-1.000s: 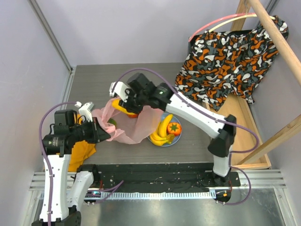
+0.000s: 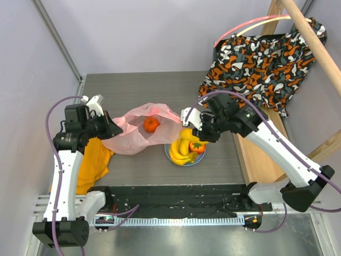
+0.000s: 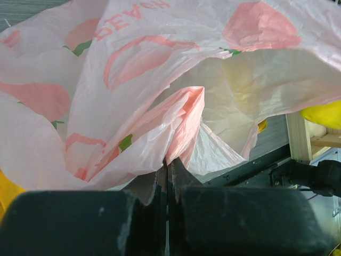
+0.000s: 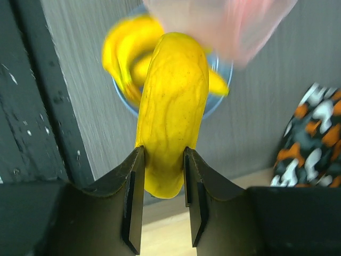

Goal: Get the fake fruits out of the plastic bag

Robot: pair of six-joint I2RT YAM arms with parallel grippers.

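The pink-white plastic bag (image 2: pixel 130 140) lies mouth-open on the table, a bunched edge pinched by my left gripper, which is shut on it. Inside the bag, or at its mouth, sits an orange round fruit (image 2: pixel 151 125). My right gripper is closed around one end of a long yellow fruit (image 4: pixel 175 101), fingers against both its sides. That fruit hangs over the blue bowl (image 4: pixel 228 74), at the bag's right edge. Bananas (image 2: pixel 179 153) and an orange fruit with a green top (image 2: pixel 197 147) rest in the bowl.
An orange-yellow cloth (image 2: pixel 95 166) lies at the left, partly under the left arm. A camouflage cloth bag (image 2: pixel 261 64) stands with a wooden frame (image 2: pixel 256 154) at the right. The table's back and front middle are clear.
My right gripper has carried the yellow fruit rightward from the bag to above the bowl. The left gripper moved slightly up in the top view, pulling the bag edge.
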